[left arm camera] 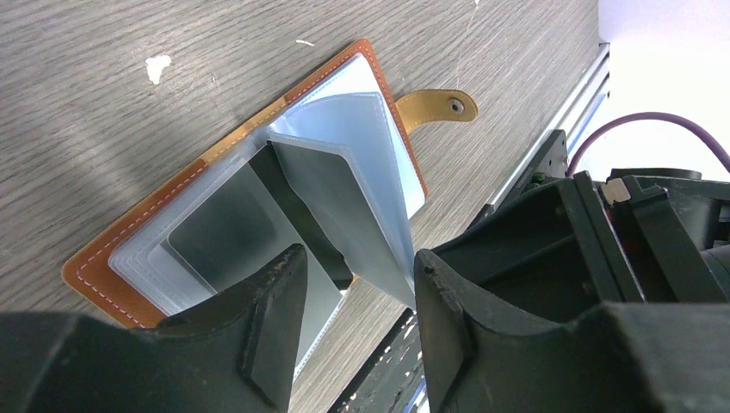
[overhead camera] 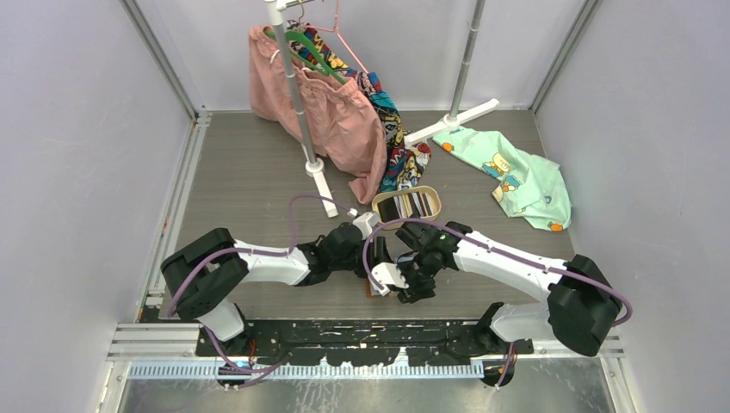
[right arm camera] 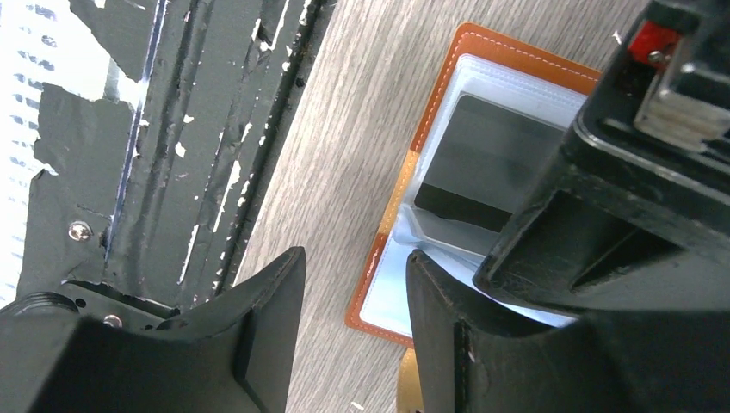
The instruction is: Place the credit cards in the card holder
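The card holder (left arm camera: 185, 185) lies spread on the table, brown with stitched edges and clear sleeves. A dark grey card (left arm camera: 228, 228) shows at its sleeves; whether fully inside one, I cannot tell. One clear sleeve (left arm camera: 374, 185) stands lifted, its edge beside a finger of my left gripper. That gripper's fingers are apart, over the holder. In the right wrist view, my right gripper is open at the holder's edge, one finger (right arm camera: 430, 301) over the holder, the other off it. From above, both arms hide most of the holder.
A beige basket (overhead camera: 438, 206) with several cards stands just behind the arms. Beyond it are a clothes rack (overhead camera: 297, 99) with hanging pink clothing (overhead camera: 323, 112) and a green cloth (overhead camera: 525, 172). The two grippers are very close together. Bare table lies to the left.
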